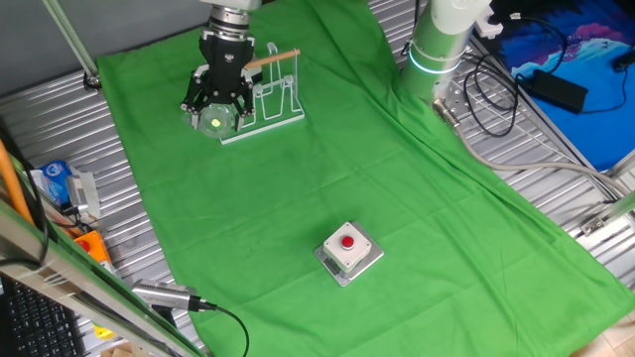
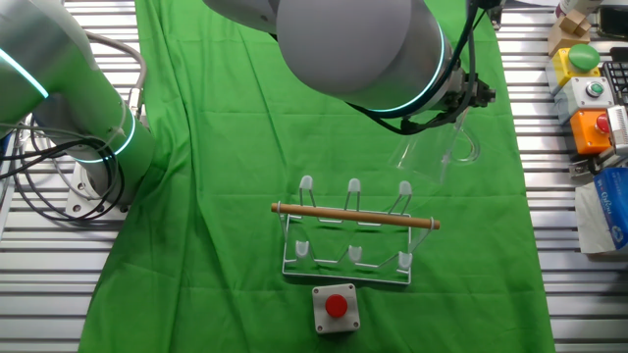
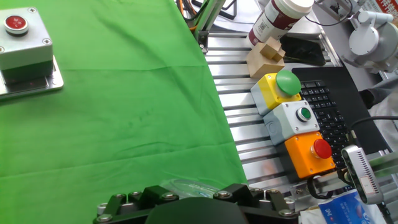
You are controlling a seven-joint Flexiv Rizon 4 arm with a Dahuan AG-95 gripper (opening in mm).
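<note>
A clear glass mug (image 1: pixel 216 122) sits between the fingers of my gripper (image 1: pixel 218 109), which is shut on it beside the mug rack. In the second exterior view the mug (image 2: pixel 424 155) shows tilted, its handle on the right, apart from the rack and over green cloth. From the wrist, only a strip of its glass (image 3: pixel 193 186) is visible between the black fingers. The white wire rack (image 2: pixel 348 278) has several padded prongs and a wooden bar (image 2: pixel 358 214) across its top; it looks empty.
A grey box with a red button (image 1: pixel 347 248) stands on the green cloth (image 1: pixel 248 218), whose middle is otherwise clear. Off the cloth's edge are a yellow button box (image 3: pixel 277 90), an orange one (image 3: pixel 306 158) and a keyboard (image 3: pixel 317 99).
</note>
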